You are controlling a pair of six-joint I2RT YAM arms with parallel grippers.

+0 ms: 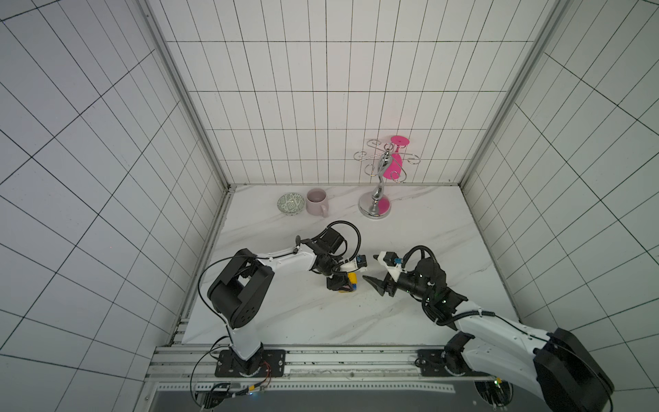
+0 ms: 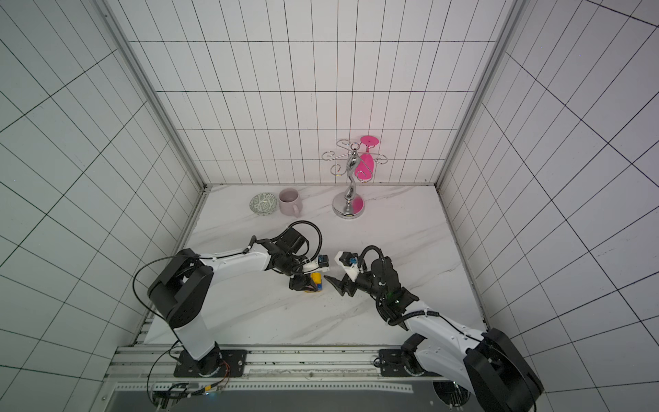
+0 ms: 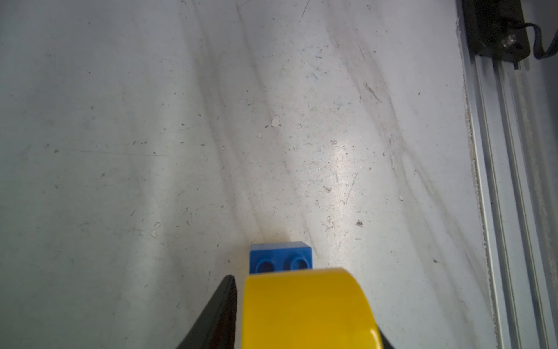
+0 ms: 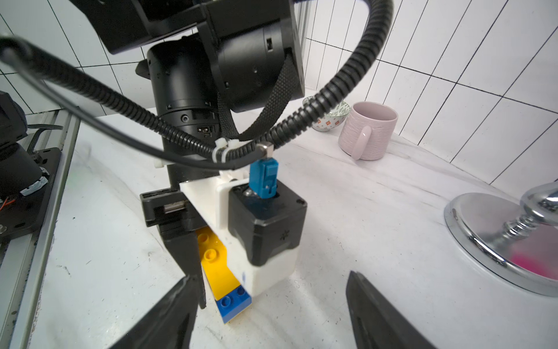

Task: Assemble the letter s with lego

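In the right wrist view my left gripper [image 1: 351, 276] is shut on a yellow brick [image 4: 218, 271] with studs on its upper part. The same yellow brick, with a smooth curved end, fills the lower edge of the left wrist view [image 3: 305, 308]. A blue brick [image 4: 233, 302] shows just past its end, low over the table; a thin yellow edge peeks out beneath it. Whether the two bricks are joined cannot be made out. My right gripper is part open to the right of the bricks, with nothing between its fingers. The left fingers hide much of the bricks.
A pink mug [image 1: 316, 202] and a patterned bowl [image 1: 291, 203] stand at the back. To their right is a metal stand [image 1: 374, 204] bearing a pink glass [image 1: 393, 166]. The table's front and right side are mostly clear.
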